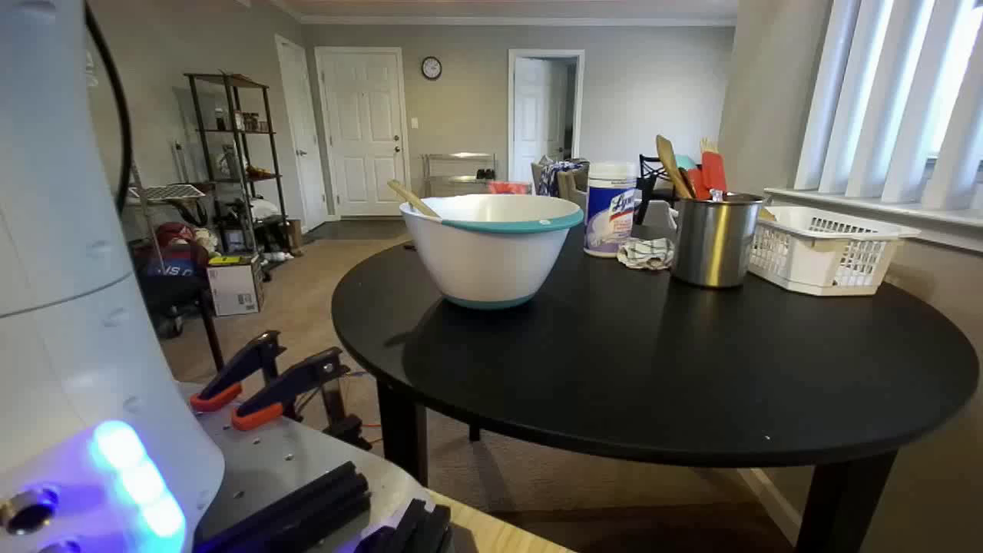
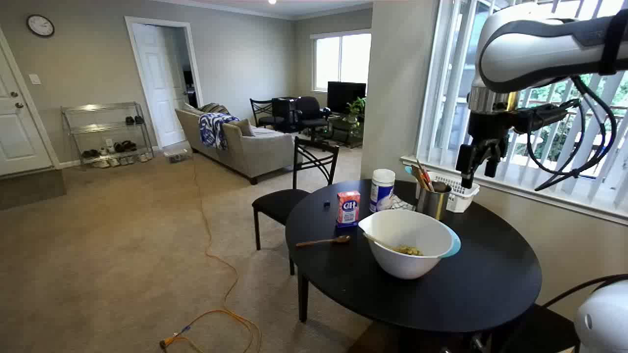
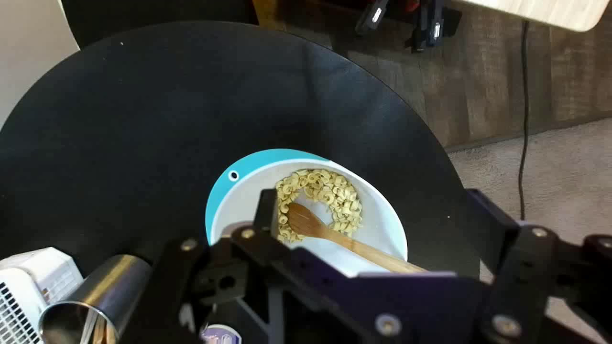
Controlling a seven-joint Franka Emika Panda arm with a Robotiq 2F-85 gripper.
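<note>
A white mixing bowl with teal trim stands upright on the round black table. In the wrist view, dry pasta lies in its bottom, and a wooden spoon rests in it with the handle leaning over the rim. My gripper hangs fingers down, well above the table on the window side. Its fingers are wide apart, and nothing sits between them. From above, the bowl appears partly behind the gripper's body. Exterior view 1 does not include the gripper.
Another wooden spoon lies flat on the table near a sugar box. A Lysol wipes canister, a crumpled cloth, a metal utensil holder and a white basket stand along the far side. The table's near right is bare.
</note>
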